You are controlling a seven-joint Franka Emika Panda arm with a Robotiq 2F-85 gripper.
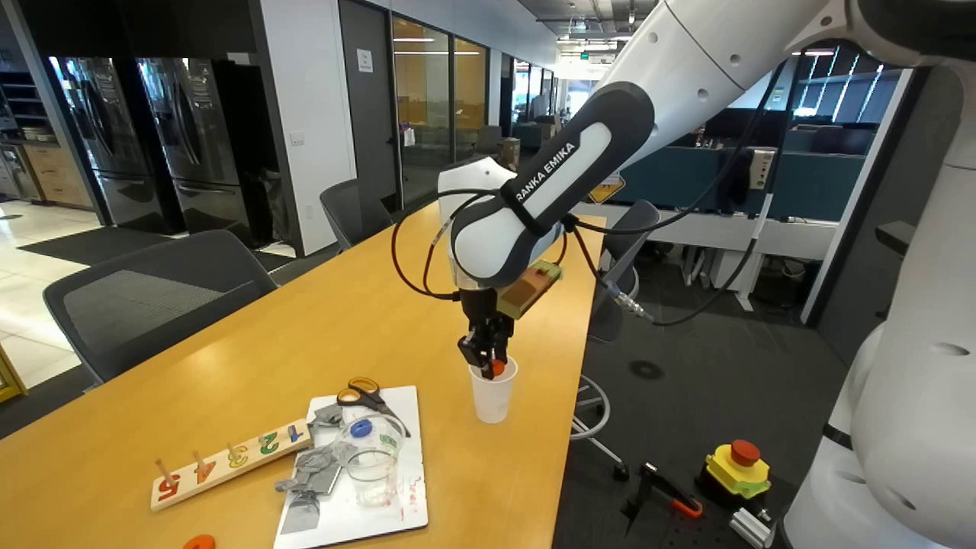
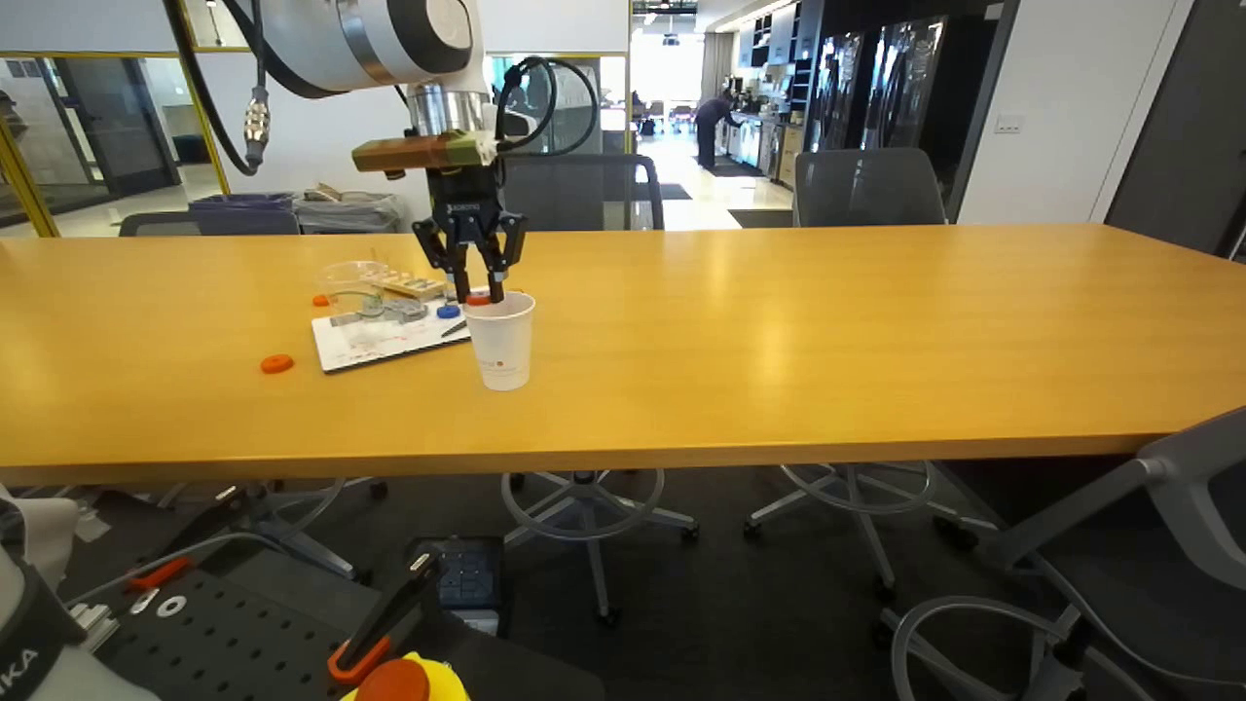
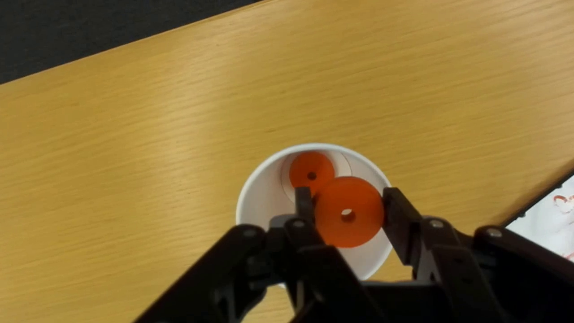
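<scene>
My gripper is shut on an orange disc (image 3: 363, 216) with a small hole in its middle. The disc is at the mouth of a white cup (image 3: 253, 202), which stands upright on the table. In the wrist view a second orange disc (image 3: 312, 164) lies at the bottom of that cup, partly covered by the held one. From the side, my fingertips (image 2: 496, 290) reach down to the rim of the cup (image 2: 504, 350). In exterior view 1 the held disc (image 1: 498, 367) shows just above the rim.
Left of the cup lies a white board (image 1: 402, 494) with scissors (image 1: 363, 393), a clear plastic container (image 1: 373, 476), grey scraps and a blue disc (image 1: 361, 428). Beside it is a numbered peg strip (image 1: 229, 462). Another orange disc (image 2: 276, 363) rests on the table. The table's edge is near the cup.
</scene>
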